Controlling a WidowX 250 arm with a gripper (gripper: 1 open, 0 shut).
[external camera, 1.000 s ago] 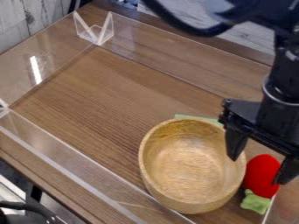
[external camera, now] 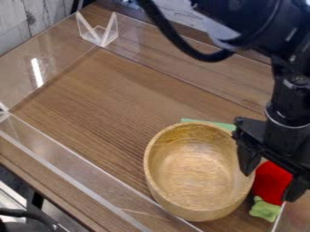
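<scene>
My black gripper (external camera: 264,154) hangs at the right, low over a red object (external camera: 274,185) with a green top (external camera: 266,208), which looks like a toy strawberry or pepper lying beside a wooden bowl (external camera: 182,170). The gripper's fingers partly cover the red object; the detail of their spacing is hard to see, but they appear apart, not closed on it. The bowl is empty.
A light green item (external camera: 206,122) lies behind the bowl. A clear plastic corner piece stands at the back left. The left and middle of the wooden table are clear.
The gripper has come down toward the red object and shifted slightly, now covering more of it. The bowl has not moved.
</scene>
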